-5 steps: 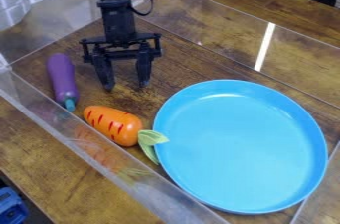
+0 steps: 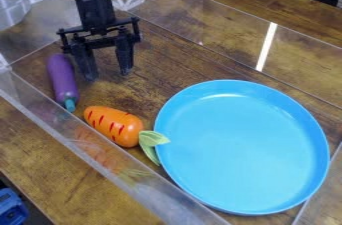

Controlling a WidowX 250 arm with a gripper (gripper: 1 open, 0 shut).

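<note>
My black gripper (image 2: 104,65) hangs low over the wooden floor of a clear-walled bin, its two fingers apart with nothing seen between them. Just left of it lies a purple eggplant toy (image 2: 62,79) with a green end. Below the gripper is an orange carrot toy (image 2: 112,123) with green leaves. A large blue plate (image 2: 241,147) fills the lower right.
Clear plastic walls (image 2: 40,119) run along the near left and around the back. Bare wood (image 2: 187,49) lies free behind the plate and right of the gripper. A blue object (image 2: 8,207) sits outside the bin at bottom left.
The gripper has moved left, toward the eggplant, and slightly up in the view. The toys and plate have not moved.
</note>
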